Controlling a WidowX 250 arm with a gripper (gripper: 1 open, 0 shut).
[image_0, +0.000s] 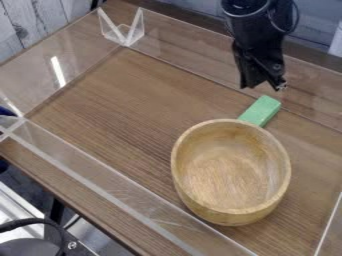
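Note:
A black robot gripper hangs in the upper right of the camera view, pointing down above the wooden surface. Its fingertips are small and dark, so I cannot tell how far apart they stand; nothing shows held. Just below and to the right of it lies a green rectangular block, tilted diagonally. In front of the block sits a large round, light wooden bowl, empty.
A clear plastic piece stands at the back left. Clear strips run along the left and front edges. The middle and left of the wooden surface are free. Dark cables lie at the bottom left corner.

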